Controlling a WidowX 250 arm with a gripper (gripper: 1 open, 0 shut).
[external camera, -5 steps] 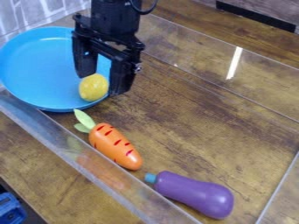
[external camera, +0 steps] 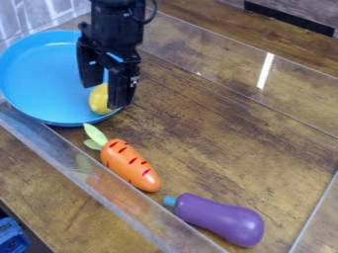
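Observation:
My black gripper hangs over the blue plate, open, with its fingers on either side of a yellow object that rests on the plate's right part. The gripper partly hides that yellow object; whether the fingers touch it I cannot tell.
An orange toy carrot with green leaves lies below the plate, and a purple toy eggplant lies at the lower right. A clear plastic edge runs along the left front. The wooden surface to the right is largely clear.
The gripper has moved a little to the left over the yellow object, and its fingers now look closer together. The plate, carrot and eggplant have not moved.

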